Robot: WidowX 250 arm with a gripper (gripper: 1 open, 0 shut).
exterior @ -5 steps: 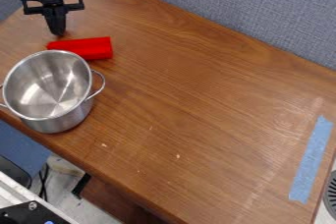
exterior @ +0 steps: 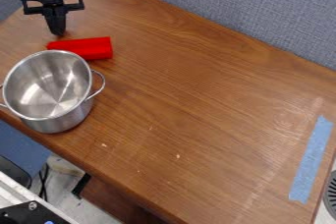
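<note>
My black gripper (exterior: 55,28) is at the upper left of the table, shut, with nothing visible between its fingertips. Just below and to the right of it lies a red rectangular block. A steel pot (exterior: 50,110) with side handles stands below the block at the left edge of the table.
The wooden table (exterior: 197,100) is mostly bare across its middle and right. A blue strip (exterior: 311,159) lies near the right edge. A grey padded wall borders the back, and cables hang beyond the lower left edge.
</note>
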